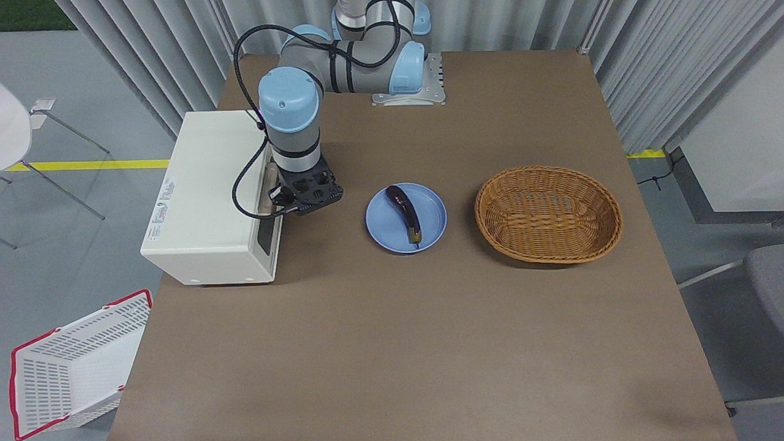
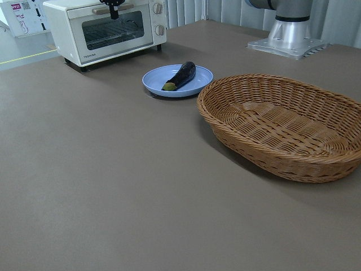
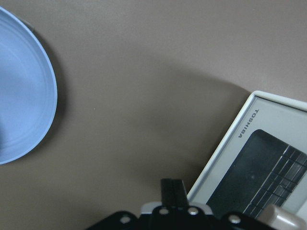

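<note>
A white Toshiba toaster oven (image 1: 195, 198) sits at the table's left, its glass door (image 2: 113, 35) upright with a wooden handle. My gripper (image 2: 114, 9) is at that door, near the handle, seen small in the left view; in the wrist view its black fingers (image 3: 173, 194) are over the oven front, and whether they are open or shut is unclear. A dark eggplant (image 1: 402, 209) lies on a blue plate (image 1: 382, 224) right of the oven.
An oval wicker basket (image 1: 547, 217) stands right of the plate. The front of the table (image 1: 419, 345) is clear. A white crate (image 1: 81, 367) is on the floor at lower left.
</note>
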